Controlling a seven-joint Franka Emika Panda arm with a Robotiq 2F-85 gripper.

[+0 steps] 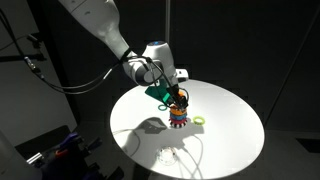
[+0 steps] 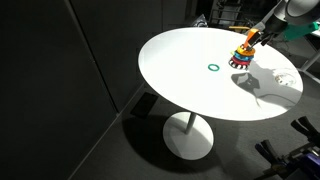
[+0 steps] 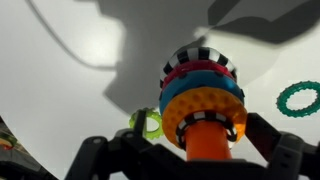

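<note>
On the white table stands a stacking toy (image 3: 205, 90), with a black-and-white base and red, blue and orange layers around an orange post (image 3: 207, 140). In exterior view 1 the toy (image 1: 178, 117) is near the middle of the table, directly under my gripper. My gripper is open, its dark fingers (image 3: 130, 155) spread to either side of the post. From the wrist, whether a finger touches the toy cannot be told. In exterior view 2 the toy (image 2: 242, 56) sits toward the far right of the table.
A yellow-green ring (image 1: 199, 120) and a teal ring (image 1: 163, 106) lie flat on opposite sides of the toy. Nearer the front edge of exterior view 1 is a white ring-like object (image 1: 167, 156). Much of the round tabletop (image 2: 185, 65) is bare.
</note>
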